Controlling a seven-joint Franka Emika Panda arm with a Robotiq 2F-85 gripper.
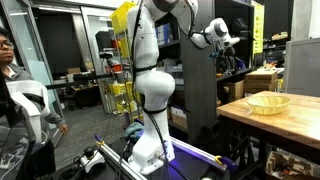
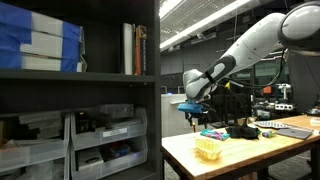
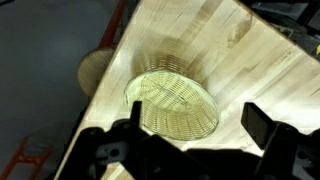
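A pale woven basket [image 3: 178,105] lies on the light wooden table below my gripper, whose dark fingers stand wide apart. It looks empty from above. In exterior view 1 the same basket [image 1: 268,106] sits near the table's left edge, while my gripper [image 1: 226,62] hangs well above and left of it. Exterior view 2 has the basket [image 2: 208,149] at the near end of the table, with the gripper [image 2: 194,118] raised over that end. Nothing shows between the fingers, and they are clear of the basket.
Dark and colourful items [image 2: 242,131] lie farther along the table [image 2: 185,154], beyond the basket. A round brown stool seat [image 3: 95,70] stands beside the table edge. Cardboard boxes [image 1: 262,82] fill shelves behind. A person [image 1: 12,85] is at far left.
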